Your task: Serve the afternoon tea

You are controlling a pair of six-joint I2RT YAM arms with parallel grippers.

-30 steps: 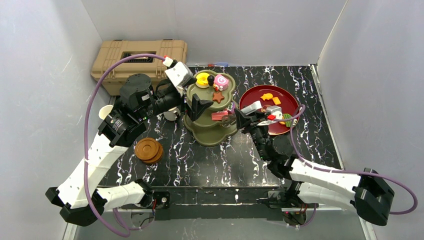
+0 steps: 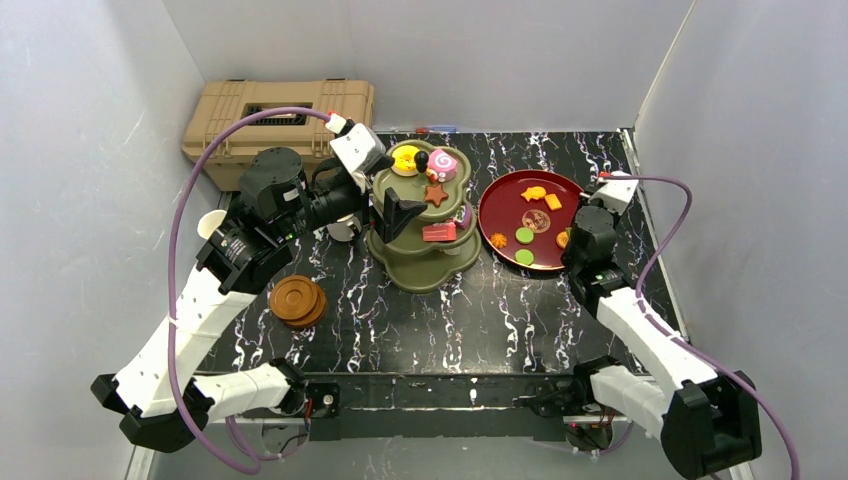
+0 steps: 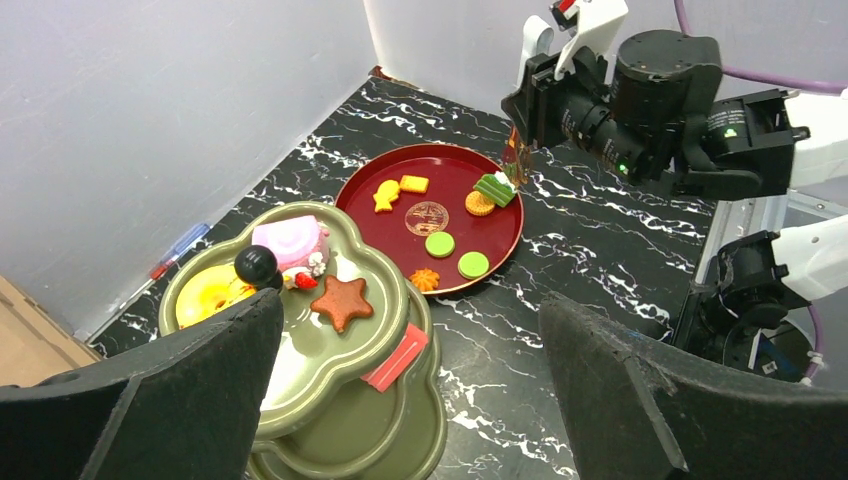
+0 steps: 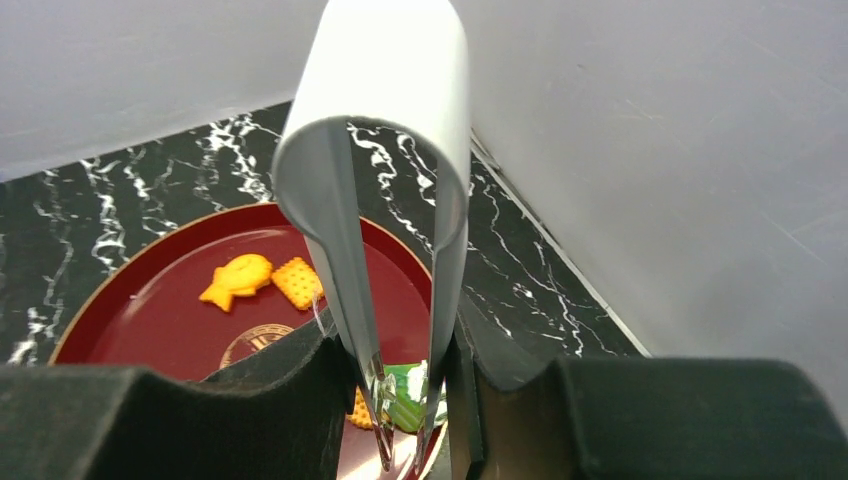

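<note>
My right gripper is shut on white tongs [image 4: 375, 90], an arch with two slim legs and see-through tips. The tips hang over the right side of the red plate [image 3: 350, 190], just above a green and white piece [image 3: 494, 190]; whether they touch it I cannot tell. Open and empty, my left gripper [image 2: 398, 186] is by the green tiered stand [image 2: 420, 275]. The stand carries a yellow ring [image 3: 212, 292], a pink cake [image 3: 288, 242], a brown star [image 3: 342, 302] and a pink-red block [image 2: 438, 232].
Fish and square crackers [image 4: 298, 282], green discs [image 3: 440, 244] and an orange flower piece [image 3: 424, 279] lie on the plate. Brown coasters [image 2: 297, 300], a white cup [image 2: 344, 229] and a tan case [image 2: 225, 110] are left of the stand. The front counter is clear.
My right arm has swung rightward with the tongs, from beside the stand across to the plate's right side. The left arm and the stand have not moved.
</note>
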